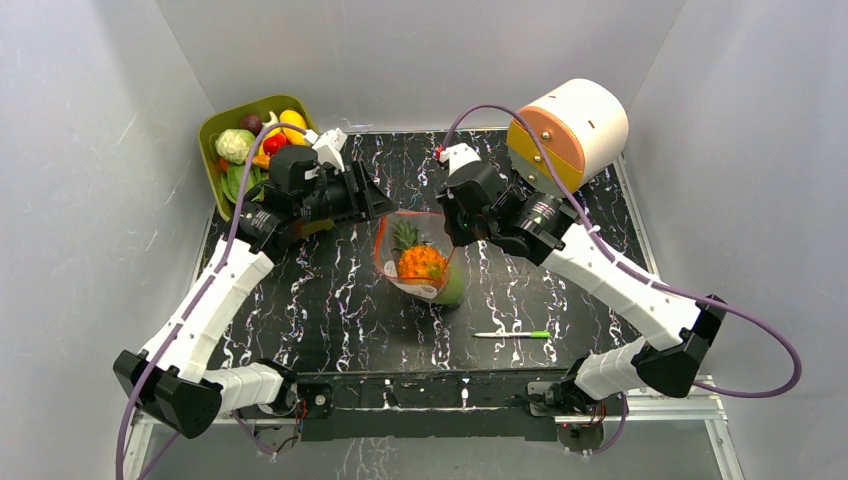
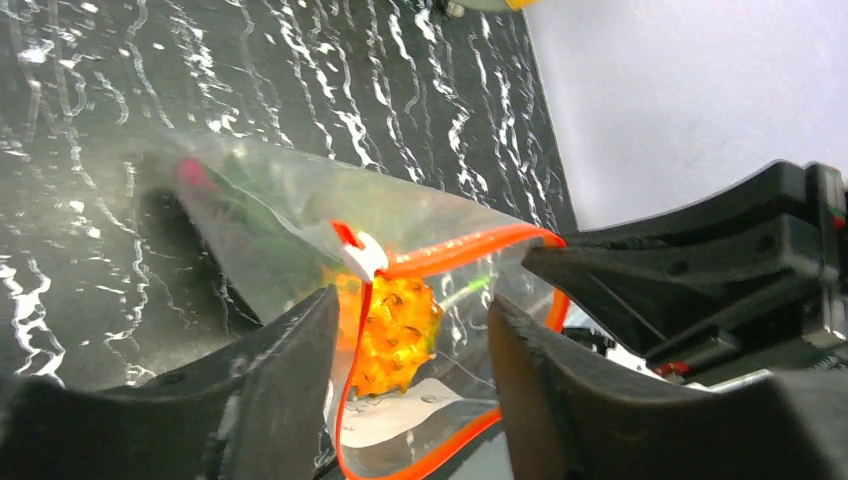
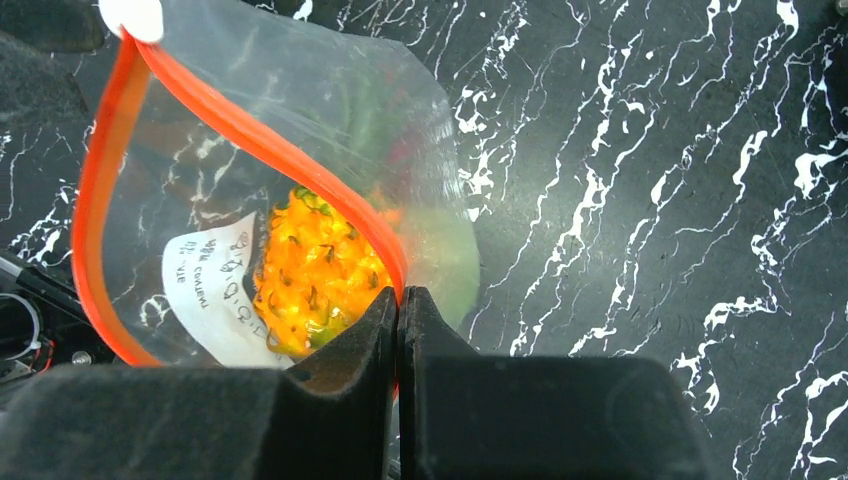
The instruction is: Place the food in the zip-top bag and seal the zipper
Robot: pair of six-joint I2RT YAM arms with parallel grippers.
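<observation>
The clear zip bag (image 1: 432, 290) with an orange rim holds a pineapple (image 1: 420, 262) on the dark marble table. Its mouth gapes, and the zipper slider (image 2: 368, 255) shows in the left wrist view. My left gripper (image 1: 386, 208) hangs over the bag's left corner, fingers parted with nothing clearly between them. My right gripper is shut on the orange rim at the bag's other side.
A green basket (image 1: 208, 150) of produce stands at the back left. A cream and orange rounded box (image 1: 580, 120) sits at the back right. A green pen (image 1: 511, 334) lies at the front right.
</observation>
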